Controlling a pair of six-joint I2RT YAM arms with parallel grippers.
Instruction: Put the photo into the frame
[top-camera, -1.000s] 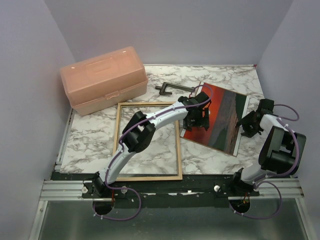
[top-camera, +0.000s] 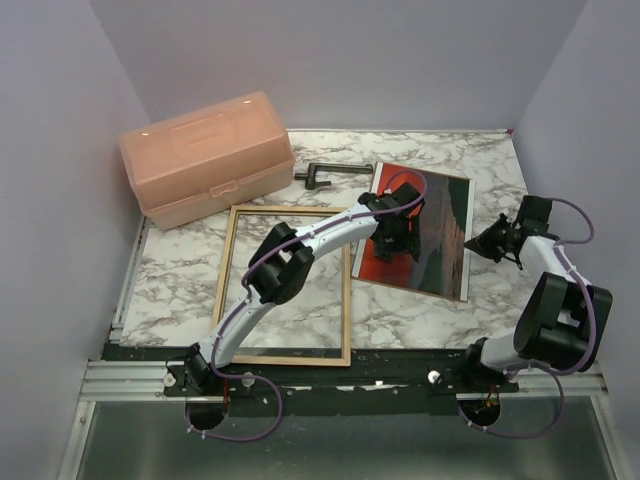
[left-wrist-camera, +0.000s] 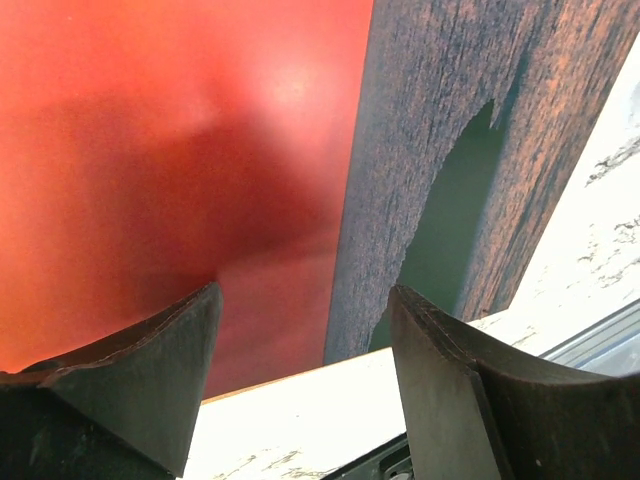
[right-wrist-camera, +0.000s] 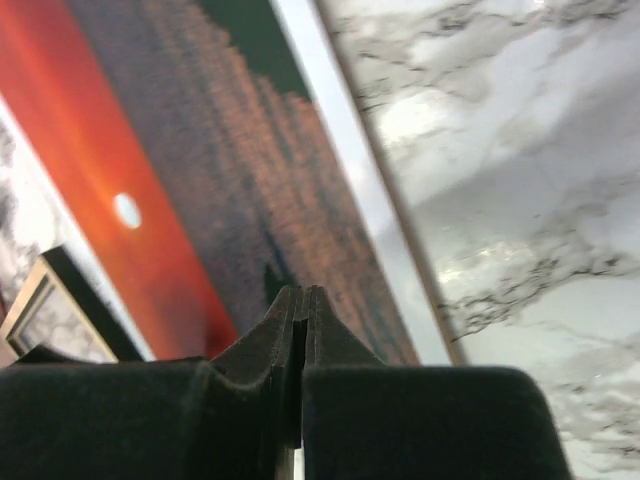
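Observation:
The photo (top-camera: 440, 240), a red, dark grey and green sunset print with white edges, lies flat right of the empty wooden frame (top-camera: 345, 310). Over its red part is my left gripper (top-camera: 395, 250); in the left wrist view its fingers (left-wrist-camera: 150, 370) show a gap over the print, and whether anything is between them is unclear. My right gripper (top-camera: 475, 243) is shut at the photo's right edge, its fingertips together in the right wrist view, nothing visible between them.
A salmon plastic box (top-camera: 205, 150) stands at the back left. A dark metal bracket (top-camera: 340, 169) lies behind the frame. Bare marble shows along the right and front of the table. Walls bound both sides.
The photo and the frame have shifted left, and the photo has turned a little straighter. The right gripper has moved slightly left with the photo's edge; the bracket has also shifted left.

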